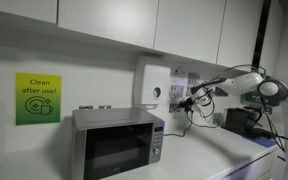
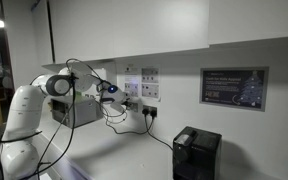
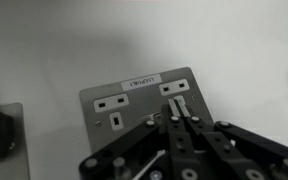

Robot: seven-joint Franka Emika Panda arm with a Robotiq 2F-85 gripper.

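Note:
In the wrist view a grey metal wall socket plate [image 3: 129,117] with pin slots and a small white label fills the middle. My gripper is in front of its right part, fingertips together and nothing visible between them. The tips overlap the area by the plate's upper right slot; whether they touch it cannot be told. From outside, the gripper [image 1: 187,102] is close to the back wall above the counter, where its fingers are too small to make out.
A silver microwave [image 1: 119,143] stands on the counter, with a white dispenser [image 1: 153,82] on the wall behind. Black plugs [image 2: 151,113] and hanging cables are near the arm. A black machine [image 2: 195,153] occupies the counter's other side. The counter between is mostly clear.

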